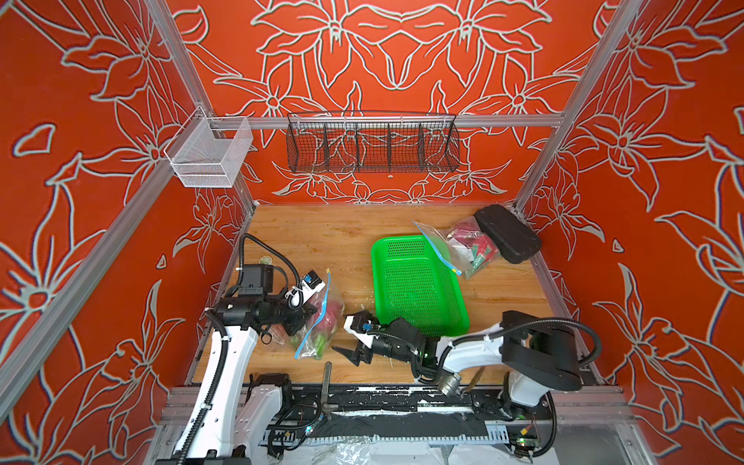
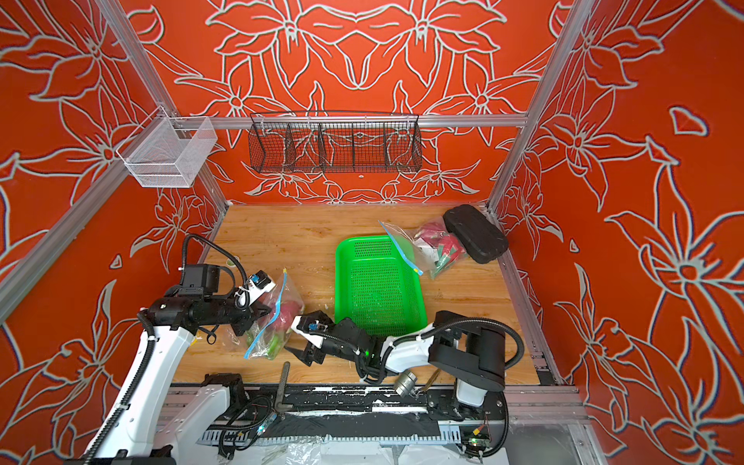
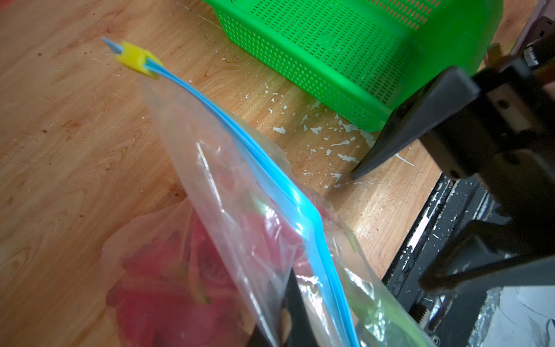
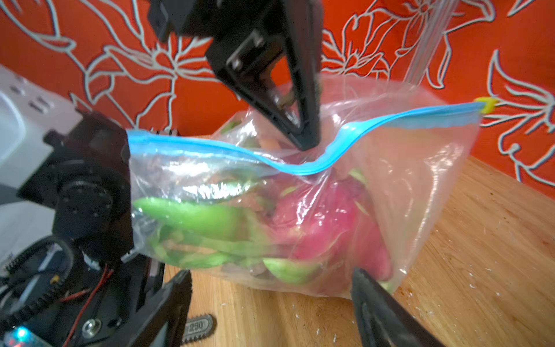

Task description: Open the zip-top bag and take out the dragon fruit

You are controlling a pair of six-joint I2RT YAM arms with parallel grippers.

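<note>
A clear zip top bag (image 4: 404, 167) with a blue zip strip (image 4: 231, 149) holds a pink and green dragon fruit (image 4: 323, 219). The strip's yellow slider (image 3: 136, 57) sits at its far end. My left gripper is shut on the bag's film beside the strip, which bends there. Seen from the right wrist, the bag's underside seems slightly off the table. My right gripper (image 1: 348, 338) stands open to the right of the bag, nothing between its fingers. I cannot tell how far the bag's mouth is parted.
The green basket (image 1: 377, 267) stands empty behind my right arm. Farther right lie a second bag (image 1: 471, 246) of pink fruit and a black pouch (image 1: 507, 234). A metal tool (image 1: 326, 381) lies at the front edge. The back-left table is clear.
</note>
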